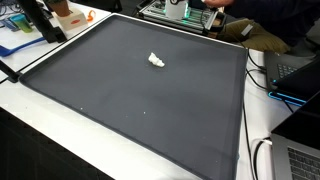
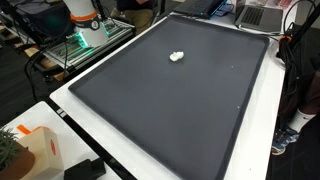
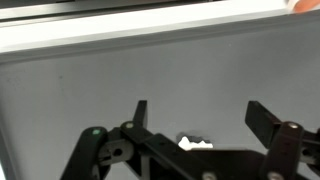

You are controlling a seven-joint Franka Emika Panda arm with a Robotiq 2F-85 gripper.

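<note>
A small white crumpled-looking object (image 1: pixel 156 60) lies on the dark grey tray (image 1: pixel 130 100), toward its far side in the first exterior view. The second exterior view shows the same white object (image 2: pixel 177 56) in the tray's upper part, with nothing touching it. Over the tray, my gripper stands open, its two dark fingers wide apart and the gap between them empty. Near the bottom of the wrist view, the white object (image 3: pixel 195 143) peeks out, partly hidden behind the gripper's body. Neither exterior view shows the gripper.
The tray's raised rim (image 2: pixel 203 166) surrounds a mostly bare surface with a few tiny specks. Laptops (image 1: pixel 297 145) and cables lie off its right side in the first exterior view. A person (image 1: pixel 266 25) is beyond the far right corner. A potted plant (image 2: pixel 12 153) stands at lower left in the second.
</note>
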